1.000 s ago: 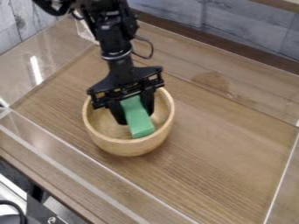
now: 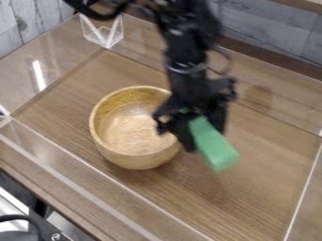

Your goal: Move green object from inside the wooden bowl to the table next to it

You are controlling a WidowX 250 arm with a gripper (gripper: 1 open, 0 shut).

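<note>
My gripper (image 2: 197,130) is shut on the green object (image 2: 213,146), an elongated block blurred by motion. It hangs just to the right of the wooden bowl (image 2: 104,141), near its right rim, over the table. The bowl is round and pale, and its visible inside looks empty. Blur hides the exact contact between fingers and block, and how high the block is above the table cannot be told.
Bare wooden table (image 2: 189,202) lies to the right and front of the bowl. A clear, wire-like item (image 2: 104,30) stands at the back left. Black cables (image 2: 28,212) run along the lower left edge.
The green object, in my gripper, has risen out of the bowl and moved right, past the rim. The bowl has stayed about where it was.
</note>
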